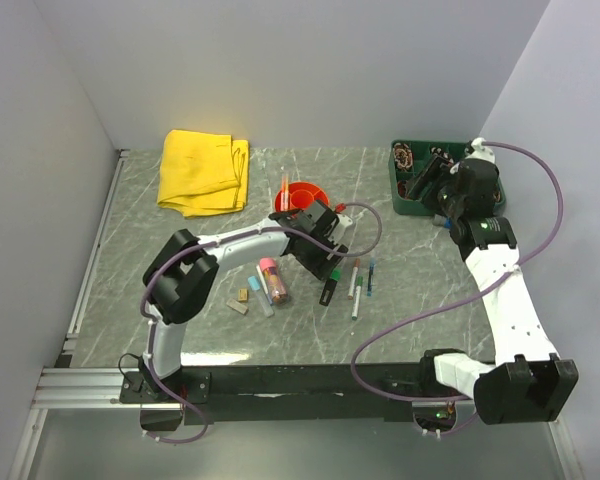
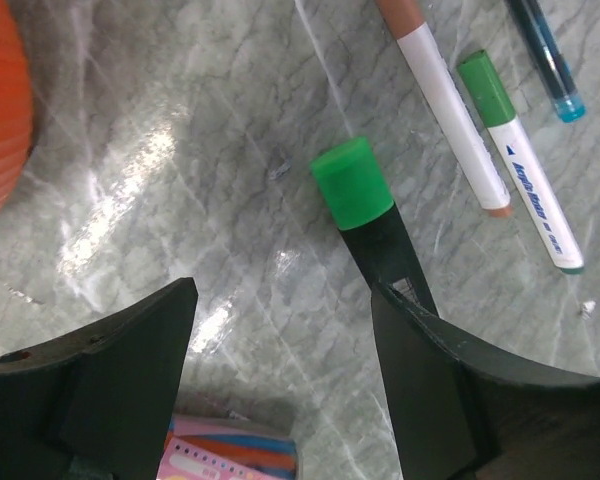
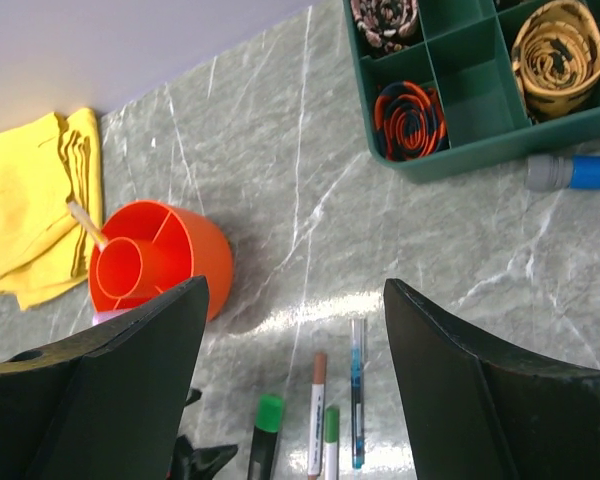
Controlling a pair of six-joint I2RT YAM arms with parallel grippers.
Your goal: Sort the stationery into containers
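Note:
Above the black marker with a green cap point(image 2: 352, 184) hangs my left gripper, its fingers spread with nothing between them. The marker lies flat on the table, its lower end hidden by a finger. To its right are a brown-capped white marker point(image 2: 453, 105), a green-capped white marker point(image 2: 525, 165) and a blue pen point(image 2: 546, 55). An orange divided container point(image 3: 208, 255) stands at the back, with a light stick point(image 3: 87, 224) upright in it. My right gripper is open and empty, high near the green compartment tray point(image 3: 458, 163).
Left of the marker lie a clear bottle with a pink cap point(image 1: 272, 278), a light-blue item point(image 1: 260, 297) and small blocks point(image 1: 238, 306). A yellow cloth point(image 1: 202, 172) lies at the back left. Rolled items fill some tray compartments; a blue-and-grey cylinder point(image 3: 572, 172) lies beside the tray.

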